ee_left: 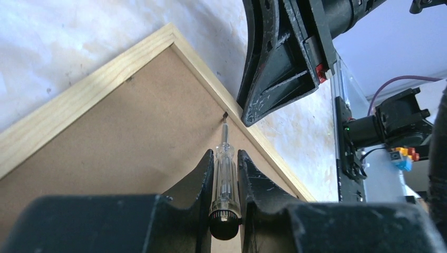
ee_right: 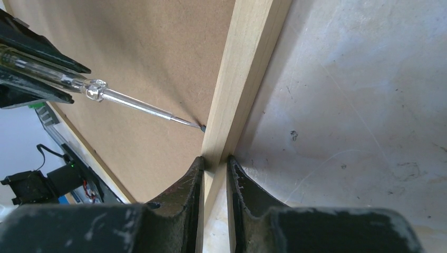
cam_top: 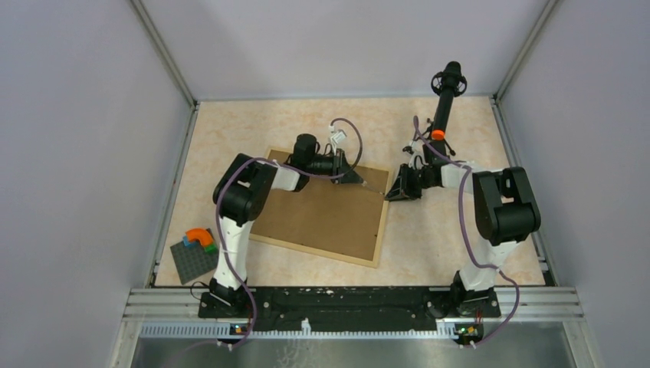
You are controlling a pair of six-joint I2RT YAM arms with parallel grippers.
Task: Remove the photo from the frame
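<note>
A light wooden frame [cam_top: 381,230] lies back side up on the table, its brown backing board [cam_top: 314,218] facing me; no photo shows. My left gripper is shut on a clear-handled screwdriver [ee_right: 134,101] above the board. The screwdriver's tip meets a small dark tab [ee_left: 225,114] at the inner edge of the frame's right side, as both wrist views show. Right beside that tab, my right gripper is shut on the frame's right bar, one finger on the board side and the other on the outer side.
At the front left of the table sits a grey baseplate [cam_top: 193,261] with an orange curved piece [cam_top: 200,235] and coloured blocks. A black post [cam_top: 444,107] stands at the back right. Bare table lies right of the frame.
</note>
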